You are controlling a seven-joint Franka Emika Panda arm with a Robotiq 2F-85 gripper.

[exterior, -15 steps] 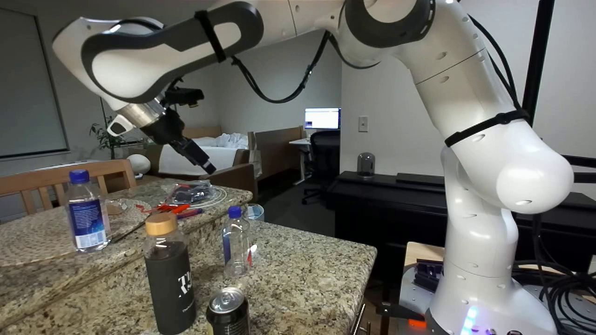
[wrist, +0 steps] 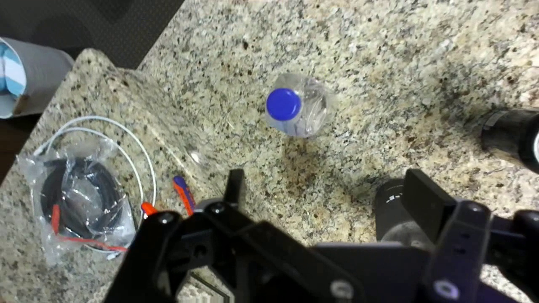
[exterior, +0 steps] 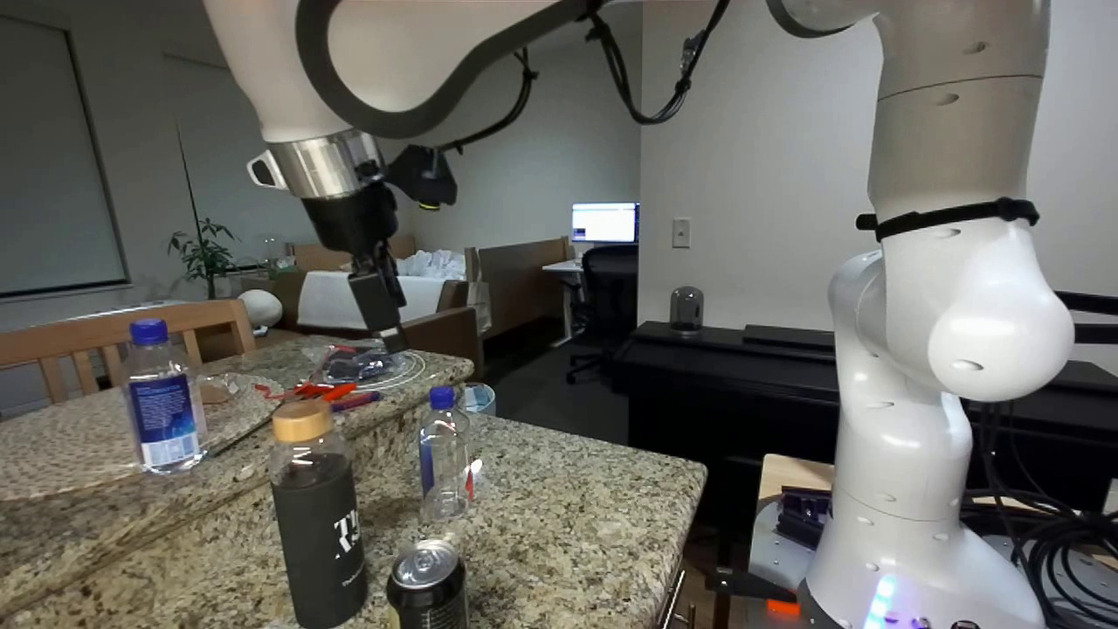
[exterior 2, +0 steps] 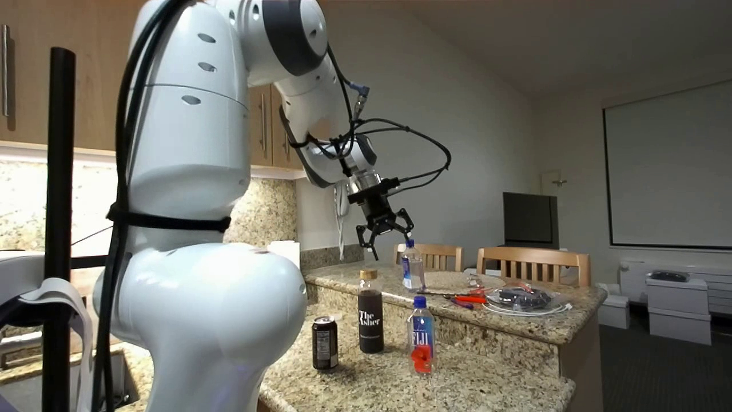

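Observation:
My gripper [exterior 2: 391, 247] hangs in the air above the counter, fingers wide apart and nothing between them. In the wrist view its fingertips frame bare granite. A clear water bottle with a blue cap [wrist: 283, 104] stands upright on the lower counter, beyond the fingers in that view; exterior view 2 shows its label [exterior 2: 422, 329] and a red piece at its front. A dark bottle with a wooden cap [exterior: 320, 524] stands on the same level, partly behind one finger in the wrist view. Near it is a black can [exterior 2: 324, 343]. Another blue-capped bottle [exterior: 164, 404] stands on the raised ledge.
On the raised ledge lie a bagged black coil [wrist: 81, 197], a white cable and red-handled tools [exterior 2: 470, 298]. A step separates ledge and lower counter. Bare granite [exterior: 587, 493] lies to the right of the lower bottle in exterior view 1.
The arm has drawn back and up, and the wrist has turned so that my gripper points more steeply downward. Bottles and can have stayed in place.

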